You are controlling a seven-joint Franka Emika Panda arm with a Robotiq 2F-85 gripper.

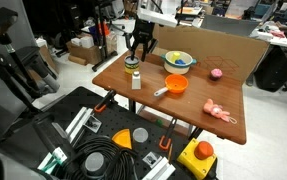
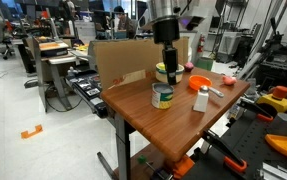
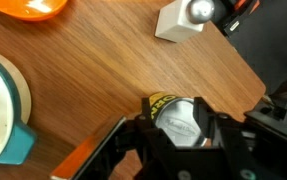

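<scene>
A can [image 1: 132, 65] with a yellow and dark label stands upright near the left end of the wooden table. Just above it hangs my gripper [image 1: 140, 51], its fingers part way open and nothing seen held. In the wrist view the can's round silvery top [image 3: 180, 122] shows at the lower middle, partly covered by the dark fingers. Exterior view 2 has the can [image 2: 162, 96] under the fingertips; whether they touch it I cannot tell.
Close in front of the can is a white bottle [image 1: 136, 82]. An orange bowl [image 1: 177, 84], a white-handled utensil [image 1: 161, 92], a bowl with yellow contents [image 1: 178, 62] and a pink toy [image 1: 219, 112] lie rightward. A cardboard panel [image 1: 218, 55] borders the back.
</scene>
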